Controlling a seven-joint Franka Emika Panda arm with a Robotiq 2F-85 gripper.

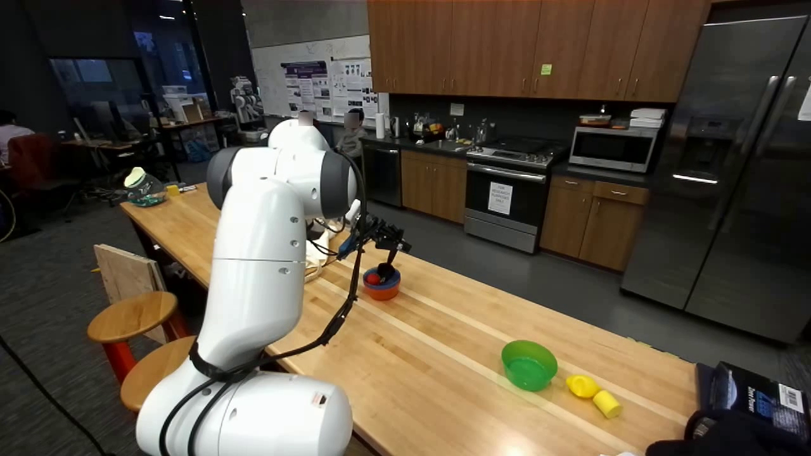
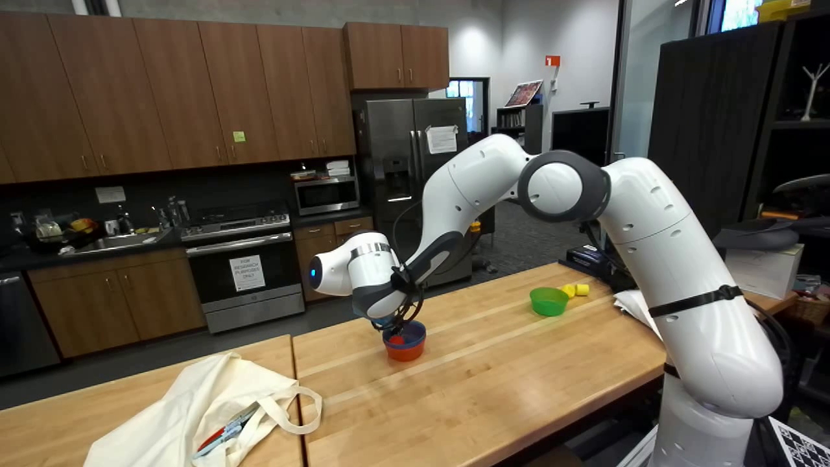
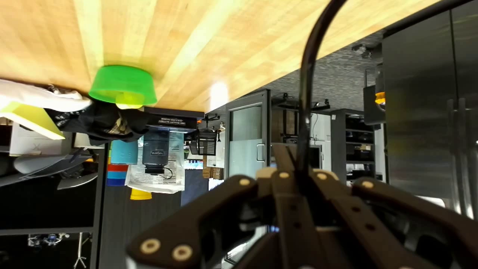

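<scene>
My gripper is shut on the thin handle of a black utensil (image 3: 309, 67), which runs up out of the wrist view. In exterior view 1 the utensil's dark, spoon-like head (image 1: 386, 270) is at the blue-rimmed bowl, its lower end at or inside the opening. That bowl, orange below (image 1: 382, 293), holds a round red object (image 1: 373, 278). Whether the head touches the red object cannot be told. From exterior view 2, the gripper is mostly hidden behind the wrist and cables above the orange bowl (image 2: 405, 353).
A green bowl (image 1: 530, 366) stands farther along the table, beside a yellow lemon-like object (image 1: 582, 386) and a yellow cylinder (image 1: 607, 404). A cream cloth bag (image 2: 187, 405) lies past the table seam. Between the two bowls the wooden top is clear.
</scene>
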